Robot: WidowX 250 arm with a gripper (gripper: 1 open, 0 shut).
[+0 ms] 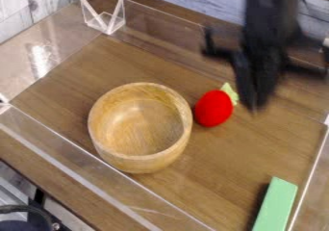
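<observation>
My gripper (pixel 264 66) is a dark, motion-blurred shape at the upper right, raised above the table, too blurred to show whether it is open or shut. A wooden bowl (pixel 139 143) sits left of centre. A red strawberry-like toy (pixel 214 108) with a light green top lies to the bowl's right, between it and the gripper. A green rectangular block (pixel 274 206) lies at the lower right of the table.
Clear panels edge the wooden table (pixel 77 90) on its sides, with a clear angular piece (pixel 106 13) at the upper left. The left and middle-lower table surface is mostly bare.
</observation>
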